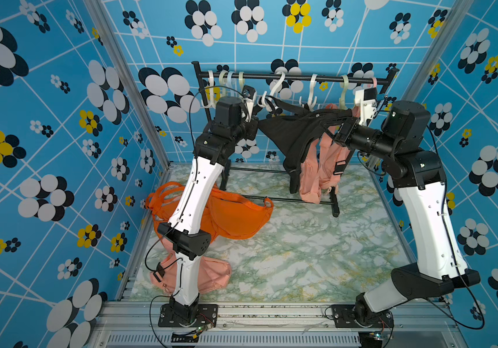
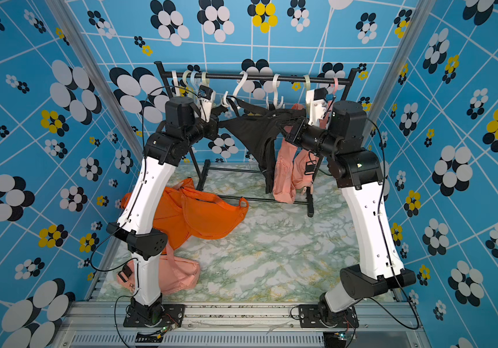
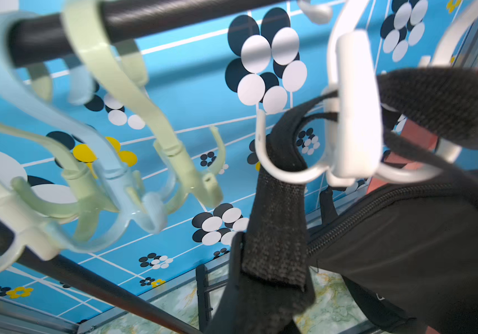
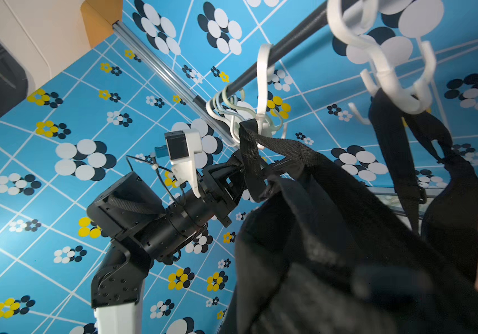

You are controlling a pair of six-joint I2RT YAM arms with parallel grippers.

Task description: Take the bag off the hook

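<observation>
A black bag hangs stretched between my two grippers below the rack's rail. In the left wrist view its strap loops through a white hook. My left gripper is at that strap beside the hook, shut; whether strap lies between its fingers is unclear. My right gripper is shut at the bag's upper right part, with black fabric in front of it; what its fingers hold is hidden. Another black strap hangs from a second white hook.
A pink bag hangs behind on the right. An orange bag and a pink bag lie at the floor's left. Empty hooks hang left of the bag. The floor's right part is clear.
</observation>
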